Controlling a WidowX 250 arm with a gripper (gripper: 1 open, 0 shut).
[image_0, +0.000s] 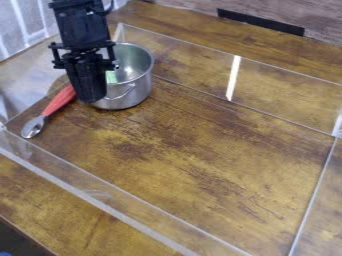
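Observation:
My black gripper (88, 80) hangs at the upper left, in front of a steel pot (131, 92) and partly hiding it. Something green shows inside the pot. A spoon (34, 127) with a red handle lies on the wooden table at the left, its upper end running behind or under the gripper. The fingertips are dark and overlap, so I cannot see whether they are apart or touch anything.
Clear low walls (120, 200) border the work area on several sides. The middle and right of the wooden table (227, 150) are bare.

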